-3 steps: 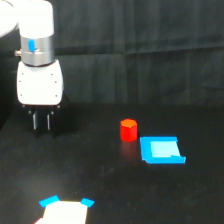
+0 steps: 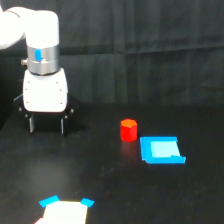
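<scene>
At the left of the camera view, my white gripper (image 2: 47, 127) points down with its two dark fingers spread wide. It is open, and nothing shows between the fingers. A small red block (image 2: 128, 130) with an angular outline stands on the dark table, well to the gripper's right. Just right of and nearer than the block lies a white square (image 2: 164, 149) framed in blue tape (image 2: 162, 139); the block is outside this frame.
A white object (image 2: 65, 213) with blue tape at its corners is cut off by the bottom edge, with a bit of red beside it. Dark cloth (image 2: 140, 50) hangs behind. Bare black table (image 2: 100, 170) fills most of the middle.
The gripper's fingers have spread farther apart, and the arm has shifted slightly right and a little downward in view. The red block and the taped square have stayed put.
</scene>
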